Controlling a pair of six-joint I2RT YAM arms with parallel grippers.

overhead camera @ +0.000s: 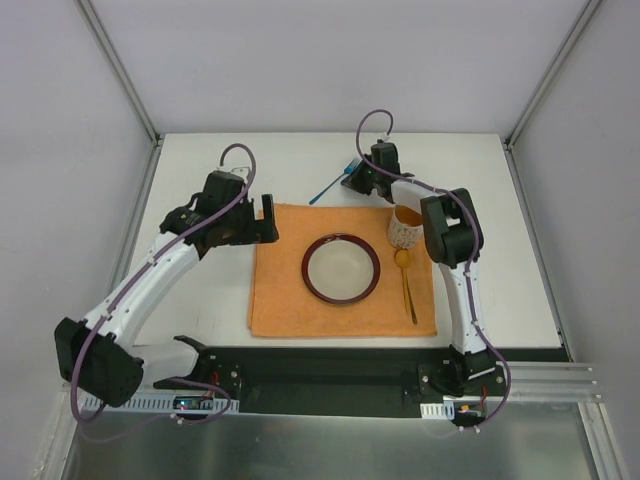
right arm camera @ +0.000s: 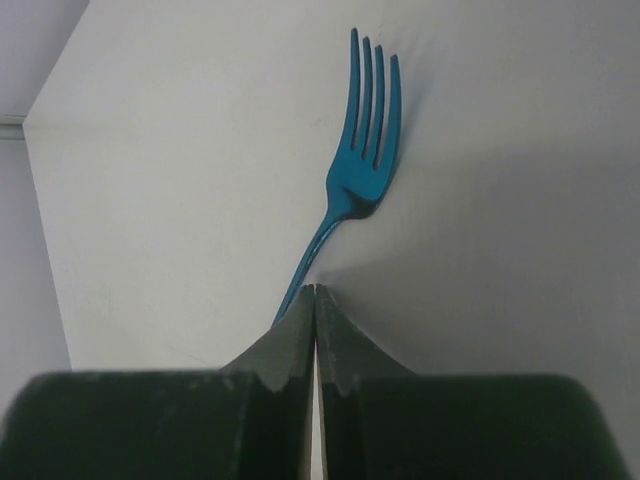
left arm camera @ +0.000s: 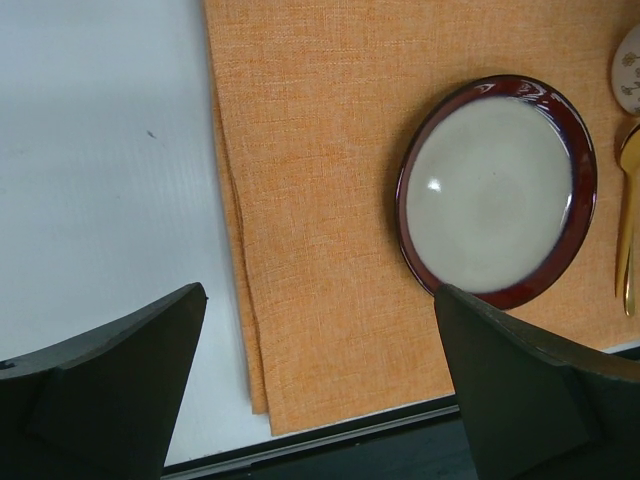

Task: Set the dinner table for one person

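A blue fork (right arm camera: pixel 365 170) lies on the white table behind the orange placemat (overhead camera: pixel 275 300). My right gripper is shut with nothing between its fingers, its tips right beside the fork's handle, whose lower part they hide in the right wrist view. On the placemat rests a plate (overhead camera: pixel 341 269) with a dark red rim. To its right stand a patterned mug (overhead camera: pixel 405 228) and gold-coloured cutlery, including a spoon (overhead camera: pixel 403 260). Over the placemat's left edge hangs my left gripper, wide open and empty.
The right arm reaches back past the mug and cutlery. Bare white table (overhead camera: pixel 450 160) lies at the back right and along the left side. Grey walls (overhead camera: pixel 330 60) enclose the back and sides.
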